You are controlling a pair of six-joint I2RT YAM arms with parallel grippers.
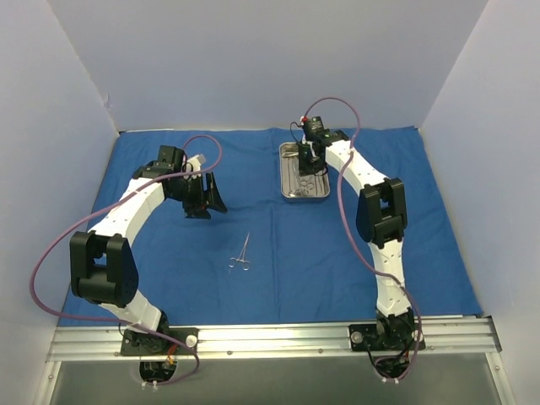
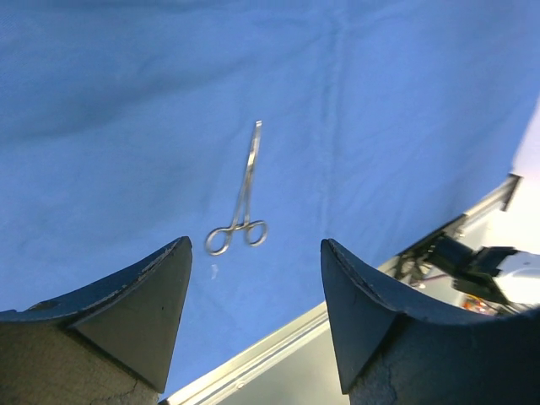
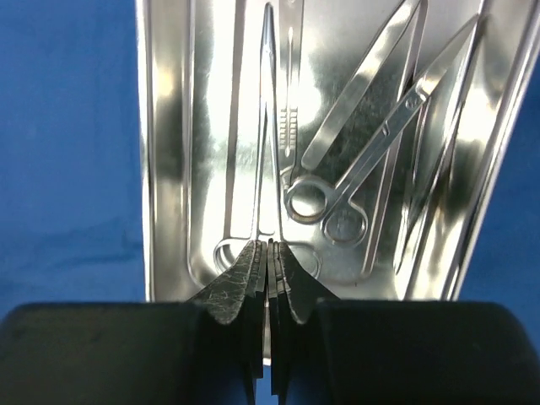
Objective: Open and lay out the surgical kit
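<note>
A metal tray (image 1: 283, 196) holds several steel instruments, among them ring-handled scissors (image 3: 380, 143), a clamp (image 3: 261, 169) and a scalpel-like handle (image 3: 361, 84). Over the tray, my right gripper is shut with nothing between its fingers; its tips overlap the clamp's finger rings in the right wrist view, and I cannot tell whether they touch. One hemostat (image 1: 242, 253) lies alone on the blue cloth, with its rings toward the front edge (image 2: 236, 234). Above the cloth to its upper left, my left gripper (image 1: 211, 211) stands open and empty.
Blue cloth (image 1: 354, 287) covers the table, wide and bare on the right and at front centre. Grey walls (image 1: 253, 67) stand at the back and sides, and a metal rail (image 1: 270, 333) runs along the front.
</note>
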